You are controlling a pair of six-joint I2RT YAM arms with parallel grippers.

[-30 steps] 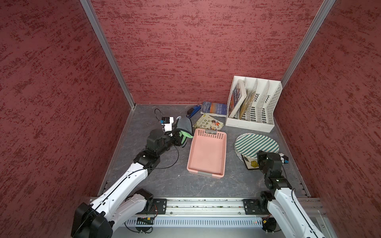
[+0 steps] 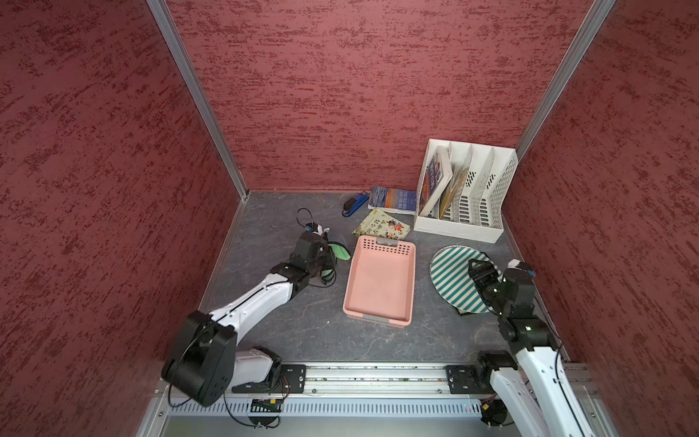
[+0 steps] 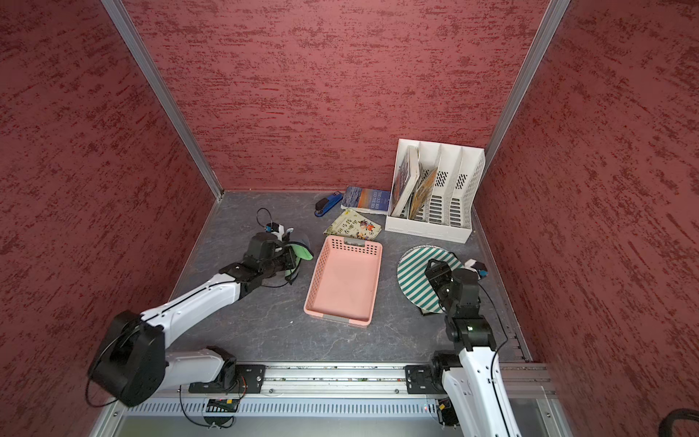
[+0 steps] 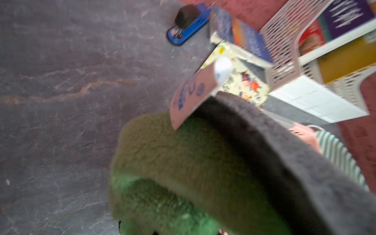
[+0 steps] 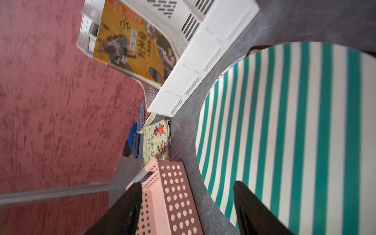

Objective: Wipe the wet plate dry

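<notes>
A round plate (image 2: 457, 275) with green and white stripes lies at the right of the table. My right gripper hangs over the plate's right side in the top views; in the right wrist view its fingers (image 5: 133, 209) stand apart with nothing between them. A green and grey cloth (image 4: 195, 156) with a white tag fills the lower part of the left wrist view. It is also at my left gripper (image 2: 326, 256), left of the pink basket. The cloth hides the left fingers, so their state does not show.
Between the arms stands an empty pink basket (image 2: 380, 282). Behind it lie a yellow book (image 2: 383, 224), a blue book (image 2: 393, 199) and a blue stapler (image 2: 355, 204). A white file rack (image 2: 458, 229) stands at back right. Front table is bare.
The striped plate went from tilted at my right gripper to lying flat; that gripper has left its edge and moved up and back over it. My left arm has swung, its gripper turning beside the cloth.
</notes>
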